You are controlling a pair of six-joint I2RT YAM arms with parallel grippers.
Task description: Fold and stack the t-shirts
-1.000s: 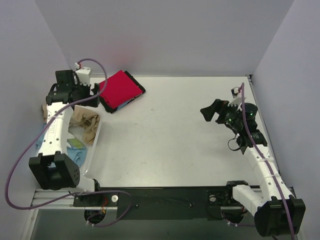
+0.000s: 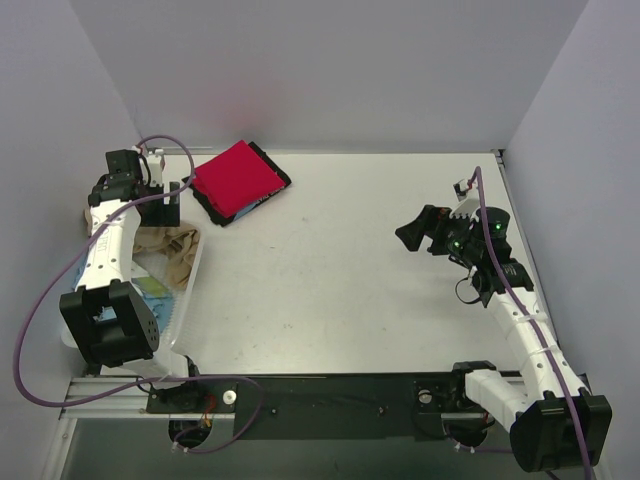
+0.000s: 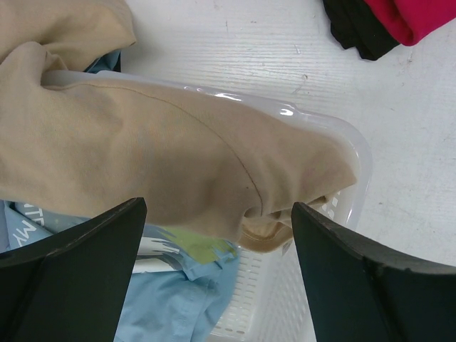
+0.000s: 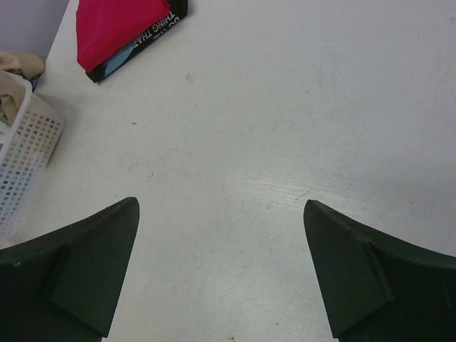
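Observation:
A tan shirt point(image 3: 171, 149) lies crumpled over the white basket's point(image 3: 360, 160) far rim, part of it outside. Beneath it in the basket is a light blue shirt point(image 3: 171, 303) with a green patch. My left gripper hangs open above the tan shirt, nothing between its fingers. On the table's back left rests a stack: a folded red shirt point(image 2: 238, 180) on top, with black and blue cloth showing under its edges. My right gripper is open and empty over the bare right side of the table.
The white tabletop point(image 2: 310, 270) is clear from the stack across to my right arm. Walls close in the back and both sides. A purple cable point(image 2: 60, 275) loops along the left arm.
The left gripper has moved slightly left and down over the basket. My right gripper shifted only a little. The shirts look unmoved.

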